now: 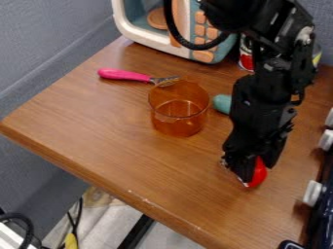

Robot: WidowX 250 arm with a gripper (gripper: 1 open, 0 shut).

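Observation:
My black gripper (243,169) points down at the right side of the wooden table, directly over a small red object (258,173) that is partly hidden behind its fingers. Whether the fingers are shut on it or only around it is unclear. An orange translucent cup (178,122) stands left of the gripper, and a teal object (223,103) lies behind the arm.
A pink-handled utensil (125,75) lies at the back left. A toy oven (135,14) and cans (246,56) stand along the back. A dark appliance with white knobs (318,222) borders the right. The front-left tabletop (92,131) is clear.

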